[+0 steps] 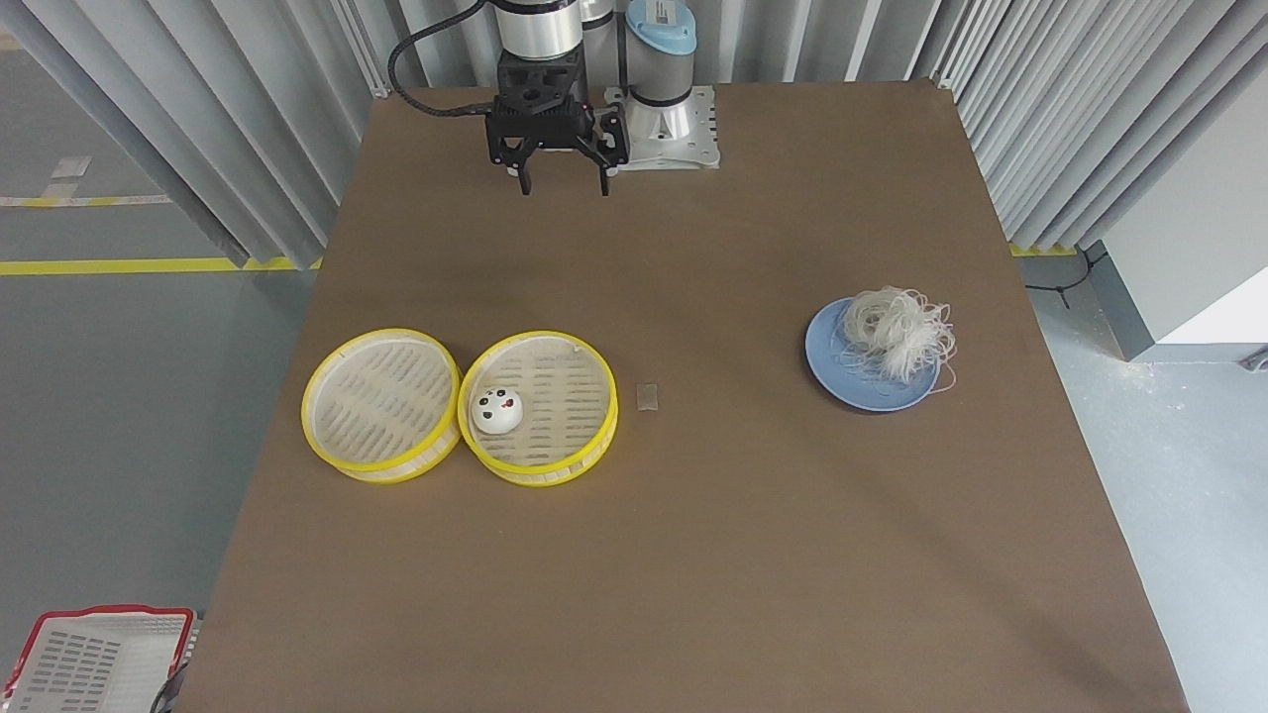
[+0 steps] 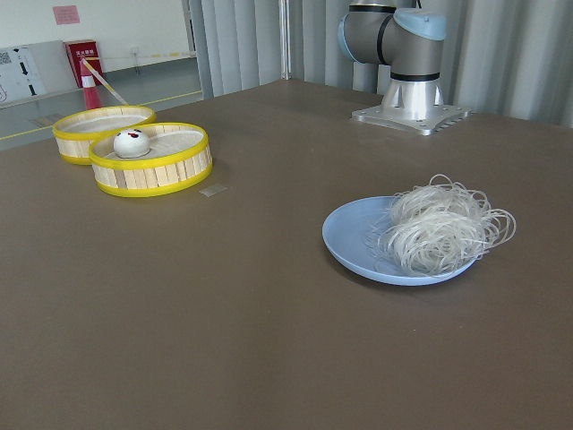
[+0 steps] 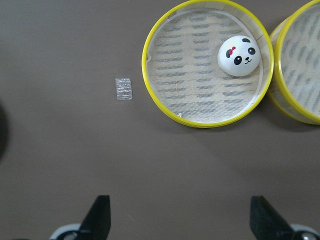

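Note:
My black gripper (image 1: 564, 180) hangs high at the back of the table; its two fingertips show far apart at the bottom of the wrist view, open with bare table between them. Two round yellow-rimmed steamers stand side by side, the left one (image 1: 377, 398) empty, the right one (image 1: 559, 404) holding a white panda-faced bun (image 3: 238, 55). To the right, a blue plate (image 1: 844, 368) bears a tangled heap of white noodle-like strands (image 2: 439, 228), some hanging over its rim.
A small clear patch of tape (image 3: 123, 89) lies beside the right steamer. The table's middle and front (image 1: 713, 570) are bare. A red-rimmed basket (image 1: 101, 665) is on the floor at front left. Curtains line the back.

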